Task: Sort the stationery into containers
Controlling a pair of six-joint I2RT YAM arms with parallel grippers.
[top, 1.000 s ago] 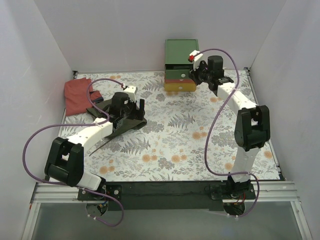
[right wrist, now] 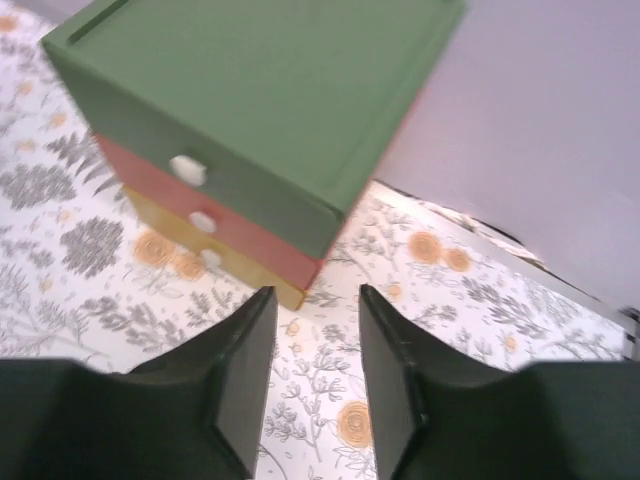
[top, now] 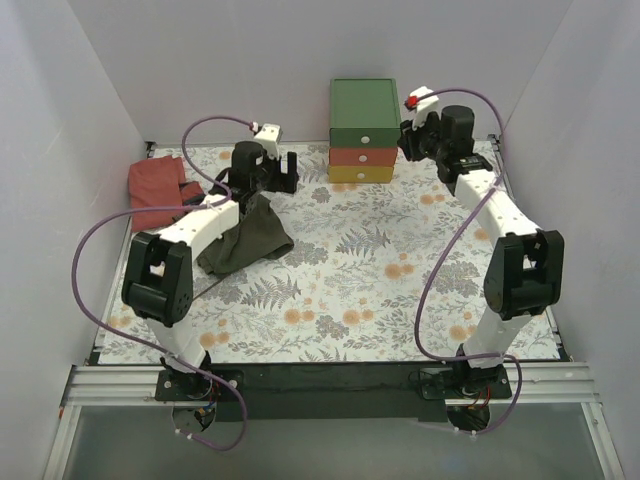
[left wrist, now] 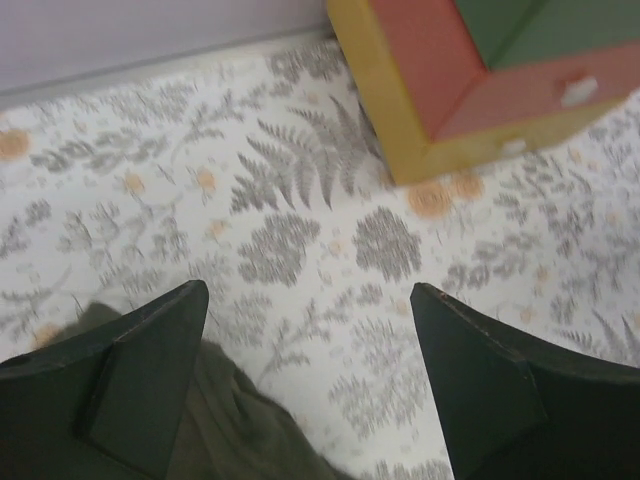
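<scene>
A small chest of drawers stands at the back, with a green top drawer point(top: 365, 137), a red middle drawer point(top: 363, 157) and a yellow bottom drawer point(top: 361, 174), all closed flush. My right gripper point(top: 404, 140) hovers just off its right front corner; in the right wrist view its fingers point(right wrist: 245, 365) are apart with only the tablecloth visible between them. To the left of the chest, my left gripper point(top: 284, 172) is open and empty, above the table near the dark olive cloth point(top: 250, 240). No loose stationery shows.
A red cloth point(top: 155, 195) lies at the back left, partly overlapped by the olive one. A thin dark strip point(top: 208, 288) extends from the olive cloth. The floral tablecloth point(top: 350, 285) is clear in the middle and front.
The green drawer stood pulled out a second ago and is flush now. My right gripper has shifted right, away from the drawer front. My left gripper has moved toward the back.
</scene>
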